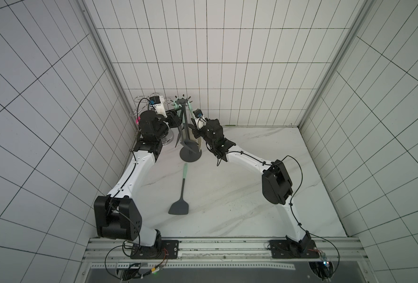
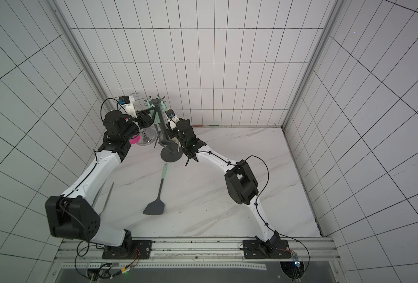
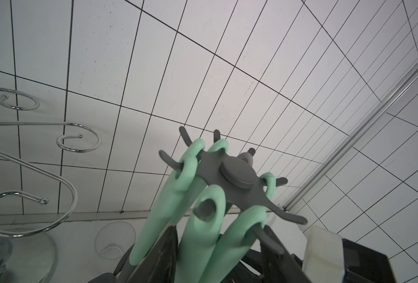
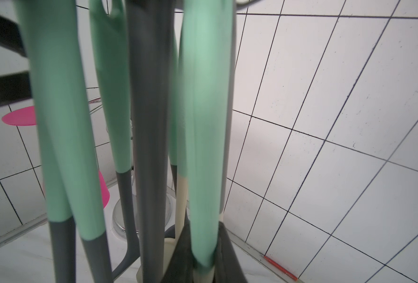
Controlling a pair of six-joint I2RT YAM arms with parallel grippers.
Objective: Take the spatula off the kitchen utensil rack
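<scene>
The dark utensil rack [image 1: 190,154] stands upright at the back left, green-handled utensils hanging from its hooks. A spatula with a broad dark blade [image 1: 178,206] and green handle lies flat on the table in front of the rack. High on the rack's left side, my left gripper [image 1: 178,117] has its fingers [image 3: 170,254] spread, with green handles [image 3: 202,240] showing between them. Lower on the right side, my right gripper is shut on one green handle [image 4: 206,141], a pale shaft just below it. That utensil's head is hidden.
A chrome wire stand [image 3: 72,176] with curled arms and a pink item [image 4: 22,116] are left of the rack. More green handles [image 4: 114,94] crowd the post [image 4: 147,141]. The table's middle and right are clear.
</scene>
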